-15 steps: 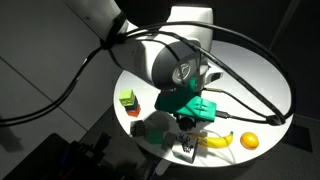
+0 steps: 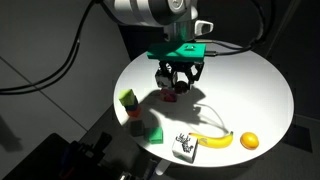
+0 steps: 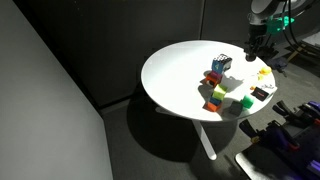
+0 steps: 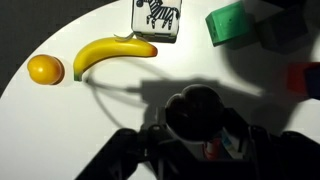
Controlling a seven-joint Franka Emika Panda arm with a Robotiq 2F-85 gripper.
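Note:
My gripper (image 2: 182, 80) hangs over the white round table, its fingers shut on a dark round object (image 4: 195, 112). In the wrist view that object sits between the dark fingers, with its lobed top facing the camera; what it is I cannot tell. The same dark object (image 3: 252, 51) shows in exterior view 2 at the right, above the table top. A shadow falls on the bare surface below. Behind the gripper, a red item (image 2: 168, 96) is partly hidden.
A yellow banana (image 2: 213, 140), an orange (image 2: 250, 141), a zebra-picture block (image 2: 185, 146) and a green block (image 2: 155, 135) lie along the near side. Stacked coloured blocks (image 2: 128, 98) stand at the left edge. The table's right and far parts (image 2: 260, 85) are clear.
The gripper has moved back from the zebra block and up toward the table's far side, the dark object moving with it. The zebra block and green block are now less covered.

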